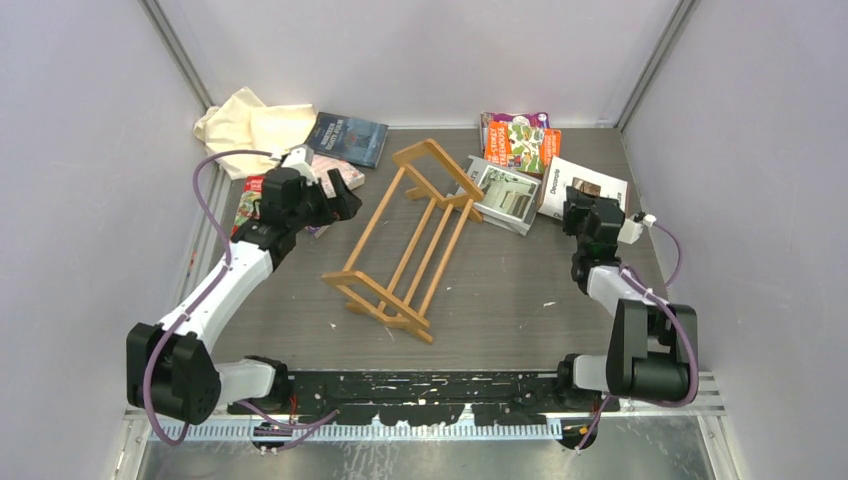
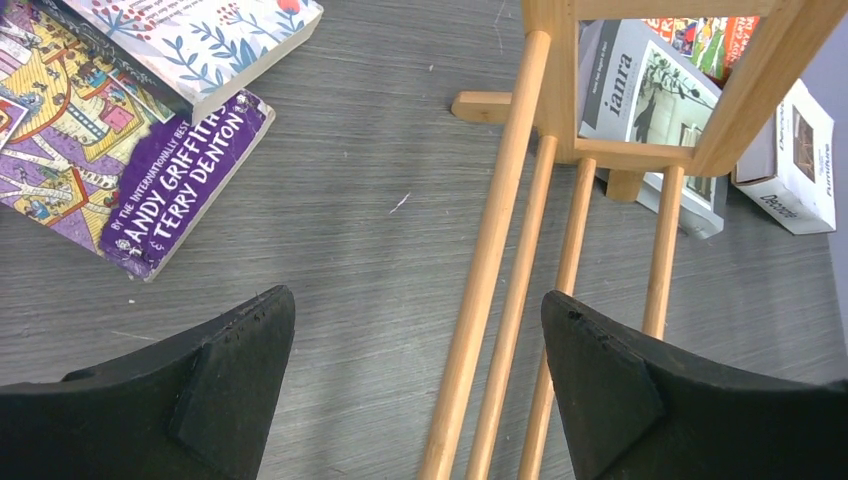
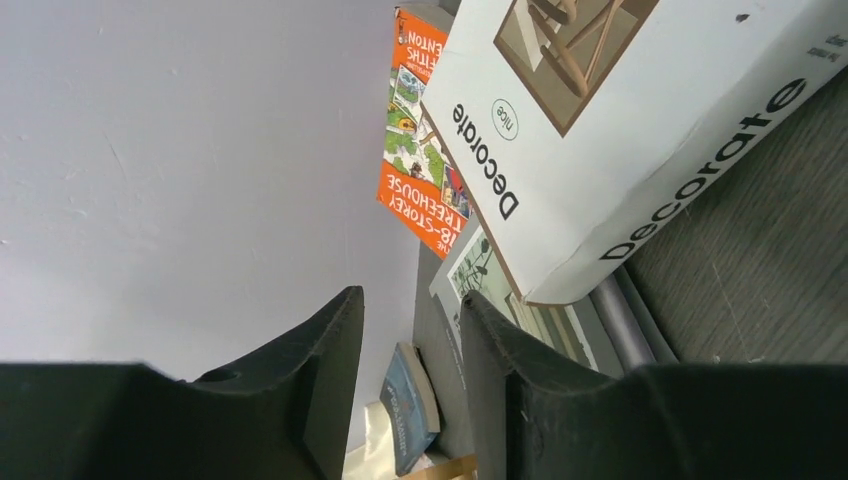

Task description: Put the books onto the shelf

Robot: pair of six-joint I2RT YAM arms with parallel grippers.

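Observation:
The wooden rack [image 1: 410, 240] stands in the middle of the table, its rails also crossing the left wrist view. My left gripper [image 1: 345, 195] is open above the table left of the rack, with nothing between its fingers. At the right lies the white "Decorate" box [image 1: 590, 182], its face and spine large in the right wrist view. My right gripper is beside the box's near corner; a narrow gap shows between its fingers, with only background through it. A grey box-like book [image 1: 508, 195] lies between rack and white box.
Orange and purple books [image 1: 518, 140] lie at the back right. At the back left are a dark blue book [image 1: 347, 137], cream cloth [image 1: 255, 125] and, in the left wrist view, a floral book [image 2: 215, 40] over a purple one [image 2: 185, 180]. The front right table is clear.

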